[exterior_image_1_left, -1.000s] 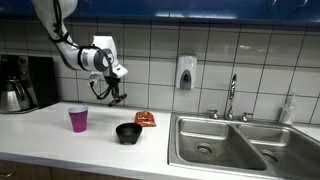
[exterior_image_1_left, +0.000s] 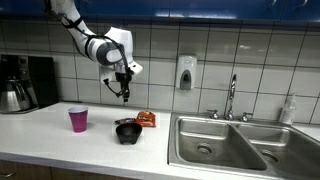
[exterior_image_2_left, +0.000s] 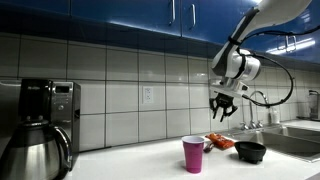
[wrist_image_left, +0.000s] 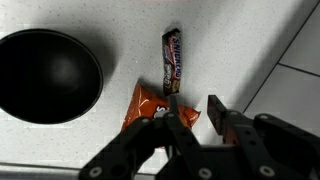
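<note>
My gripper (exterior_image_1_left: 123, 96) hangs above the counter, behind and above the black bowl (exterior_image_1_left: 129, 133). In the wrist view the gripper's fingertips (wrist_image_left: 172, 101) stand apart and nothing is between them, so it is open. A dark, narrow wrapped bar (wrist_image_left: 172, 60) lies on the counter beyond the fingertips. Beside it is a red-orange packet (wrist_image_left: 150, 106), partly hidden by the gripper. The same packet (exterior_image_1_left: 146, 119) rests near the back wall in exterior view 1, with the bar (exterior_image_1_left: 125, 121) to its left. The bowl (wrist_image_left: 45, 75) looks empty from above.
A magenta cup (exterior_image_1_left: 78, 119) stands to the left on the counter, with clear counter in front. The sink (exterior_image_1_left: 215, 145) and its faucet (exterior_image_1_left: 231, 100) lie to the right. A coffee maker (exterior_image_2_left: 38, 125) stands at the far end, and a tiled wall runs behind.
A second ago a dark object was at my gripper, above the counter. Since then the gripper has shifted slightly right.
</note>
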